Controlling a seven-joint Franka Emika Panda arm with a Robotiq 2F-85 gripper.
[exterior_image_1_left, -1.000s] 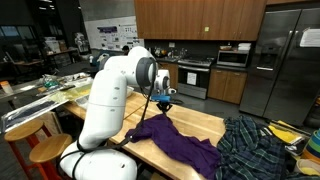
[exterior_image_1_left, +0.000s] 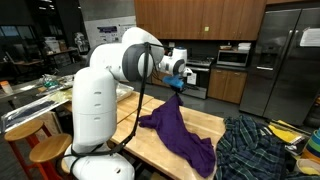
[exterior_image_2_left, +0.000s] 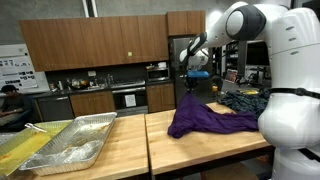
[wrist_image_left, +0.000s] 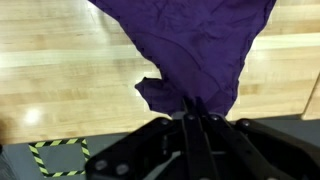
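Note:
A dark purple cloth (exterior_image_1_left: 183, 130) lies spread over the wooden table, with one part of it raised to a peak. My gripper (exterior_image_1_left: 178, 92) is above the table at that peak, its fingers shut on the cloth. In exterior view 2 the same cloth (exterior_image_2_left: 205, 118) rises towards the gripper (exterior_image_2_left: 190, 92). The wrist view shows the cloth (wrist_image_left: 200, 45) running up to my gripper, with folds at the fingertips. The pinched part itself is mostly hidden.
A dark, checked cloth (exterior_image_1_left: 250, 148) is heaped at the table's right. Foil trays (exterior_image_2_left: 75, 145) stand at the left in exterior view 2. Bare wood (exterior_image_2_left: 125, 145) lies between trays and purple cloth. Stools (exterior_image_1_left: 48, 150) stand beside the table.
My gripper has risen and shifted right in exterior view 1. The cloth's peak has gone up with it, drawing a taller fold off the table.

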